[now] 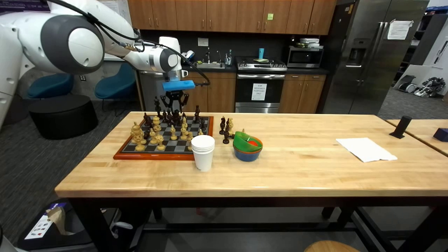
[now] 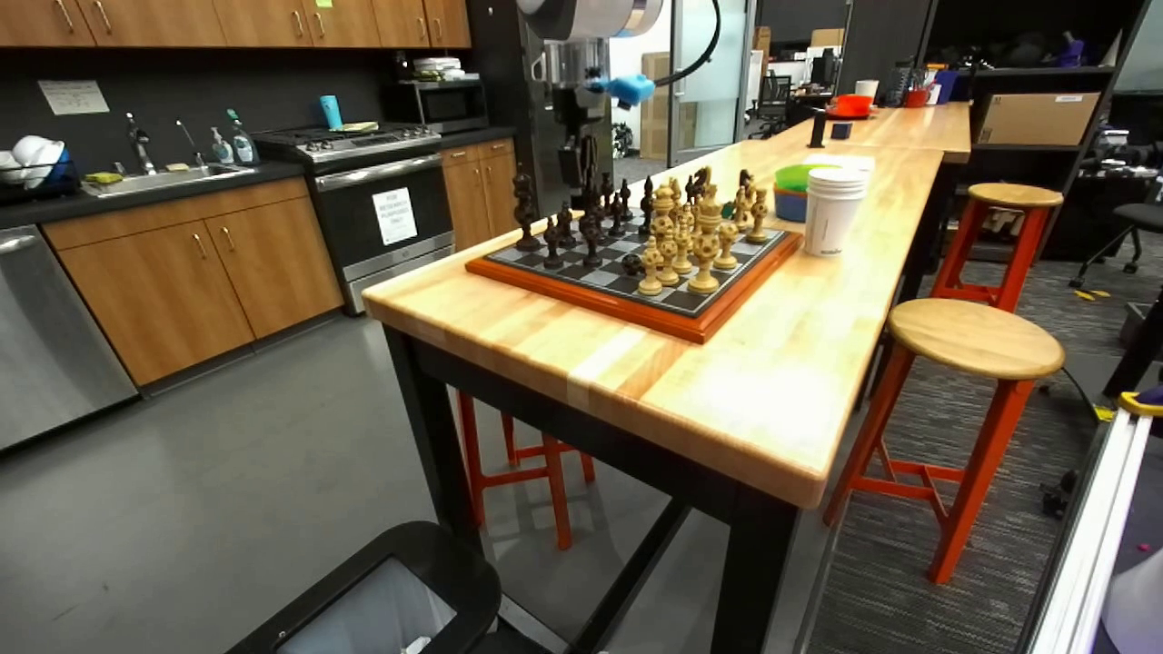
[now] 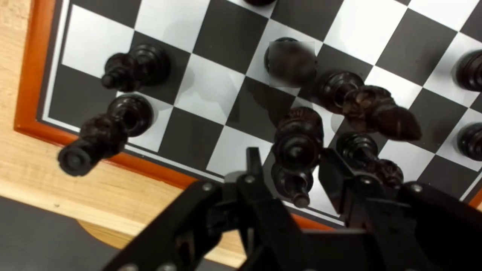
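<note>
My gripper hangs over the back edge of the chessboard (image 1: 168, 155), its fingers part open. In the wrist view the two fingers (image 3: 253, 162) stand on either side of a dark chess piece (image 3: 296, 151), with some gap on the left and the right finger close to it. A second dark piece (image 3: 292, 183) shows just behind it, also between the fingers. Whether either finger touches a piece I cannot tell. To the right stand a tall dark piece with a pointed top (image 3: 391, 119) and a smaller dark piece (image 3: 357, 146).
Two dark pieces (image 3: 131, 115) stand near the board's left corner in the wrist view. Several light pieces (image 1: 160, 142) fill the near side. White cups (image 1: 203, 153), stacked bowls (image 1: 247, 155) and loose pieces (image 1: 225, 138) sit beside the board. The table's right side is mostly clear.
</note>
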